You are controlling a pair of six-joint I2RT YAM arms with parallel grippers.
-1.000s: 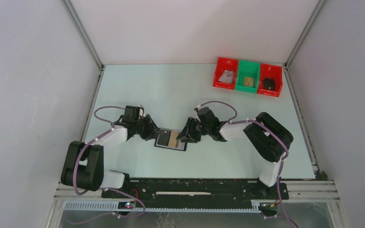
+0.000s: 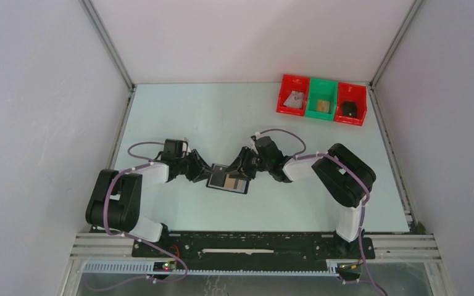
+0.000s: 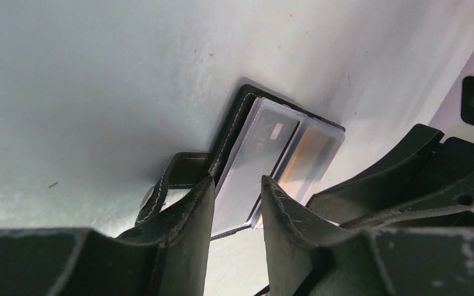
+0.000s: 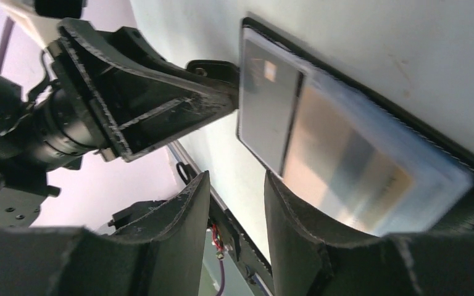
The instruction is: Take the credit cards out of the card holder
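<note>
The card holder (image 2: 228,182) lies open at the middle front of the table, black, with clear sleeves (image 3: 256,160) holding a tan card (image 4: 327,142). My left gripper (image 2: 200,172) stands open at its left end; in the left wrist view its fingertips (image 3: 271,197) are at the left edge of the sleeves, by a black strap (image 3: 160,185). My right gripper (image 2: 244,166) stands open over the holder's right part, its fingertips (image 4: 278,191) close to the sleeves. Whether either touches the holder I cannot tell.
Red (image 2: 282,105), green (image 2: 310,108) and red (image 2: 359,108) bins with small items sit at the back right. The back left and front of the table are otherwise clear. Walls enclose the sides and back.
Both grippers have moved slightly to the right or inward: the left one rightward, the right one leftward. The card holder has shifted a little to the right.
</note>
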